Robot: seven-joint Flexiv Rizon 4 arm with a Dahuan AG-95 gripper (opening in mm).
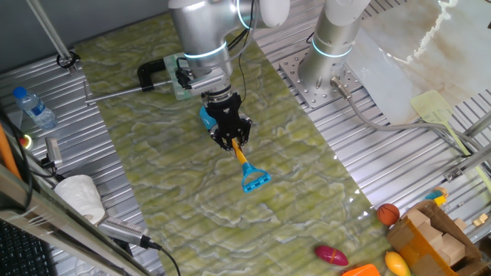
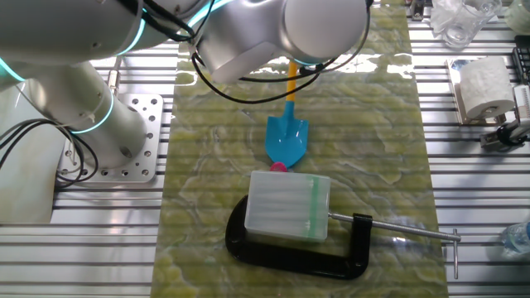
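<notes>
A toy shovel has a blue D-shaped handle [image 1: 255, 180], a yellow shaft [image 1: 240, 155] and a blue blade [image 2: 286, 139]. In exterior view 1 my black gripper [image 1: 236, 146] points down over the shaft, its fingers closed around the yellow part. The blade is mostly hidden behind the gripper there, with only a bit of blue showing at its left. From exterior view 2 the arm covers the gripper and handle; the blade points towards the clamped block. How high the shovel sits above the mat is hard to judge.
A pale translucent block [image 2: 287, 205] sits in a black C-clamp [image 2: 298, 258], with a small pink object [image 2: 278, 166] at its edge by the blade. A cardboard box [image 1: 428, 241], basketball [image 1: 387, 214] and purple toy [image 1: 331, 254] occupy the front right. The mat's middle is clear.
</notes>
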